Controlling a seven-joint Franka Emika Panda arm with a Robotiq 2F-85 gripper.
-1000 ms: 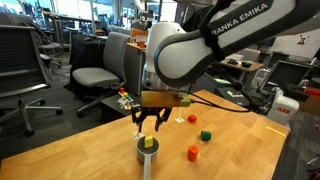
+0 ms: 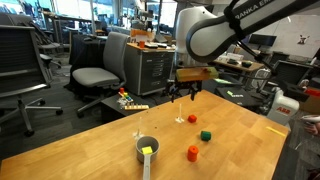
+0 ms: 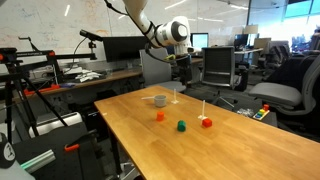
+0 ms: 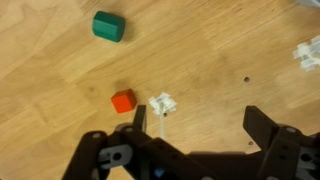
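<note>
My gripper (image 2: 184,96) hangs open above the table, with nothing between its fingers. A grey pot (image 2: 147,158) with a pale handle stands at the front, and a yellow block (image 2: 147,150) lies in it. Right of the pot is a red-orange block (image 2: 192,154). Farther back are a green block (image 2: 205,134) and another red block (image 2: 192,118). In the wrist view, the green block (image 4: 109,26) lies at upper left, and one red block (image 4: 123,100) is just ahead of the left finger. The pot's edge (image 4: 308,2) barely enters the top right corner.
Two thin white stands rise from the table: one (image 2: 180,115) near the red block, another (image 2: 139,131) behind the pot. Bare wooden table (image 3: 240,150) spreads in front of the blocks. Office chairs (image 2: 98,82) stand beyond its edge.
The yellow block was higher at the pot's mouth, just below my gripper, and now sits lower inside it. My gripper has risen and moved right and back, away from the pot.
</note>
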